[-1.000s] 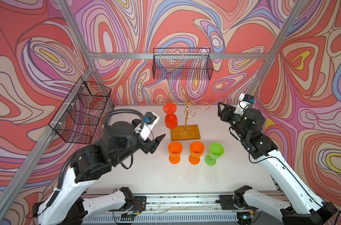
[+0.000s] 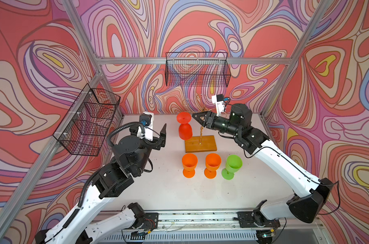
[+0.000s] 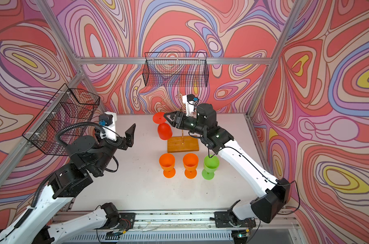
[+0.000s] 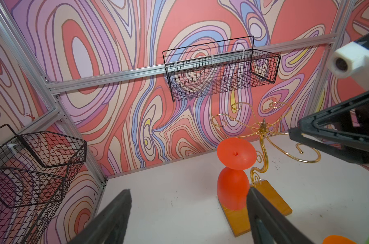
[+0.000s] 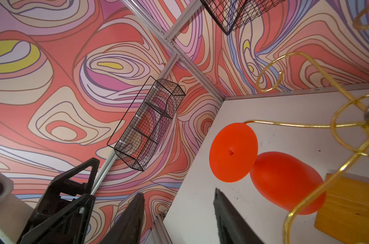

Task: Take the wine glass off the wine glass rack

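Note:
A red wine glass [image 2: 185, 130] hangs upside down from the left side of the gold wire rack [image 4: 263, 129], its round foot on top and its bowl below. My right gripper is above the rack, near the glass's foot; its fingers [image 5: 223, 207] are spread apart with nothing between them. In the top left view it covers part of the rack's top. My left gripper stands to the left of the rack, wide open and empty, apart from the glass.
Two orange glasses [image 2: 189, 161] and a green glass [image 2: 233, 163] stand upright in front of the rack's wooden base [image 2: 208, 143]. Black wire baskets [image 2: 197, 73] hang at the back and left. The table's left part is clear.
My right arm has swung left, from beyond the rack's right side to over its top near the red glass. The left gripper has drawn back left and up. The glasses have not moved.

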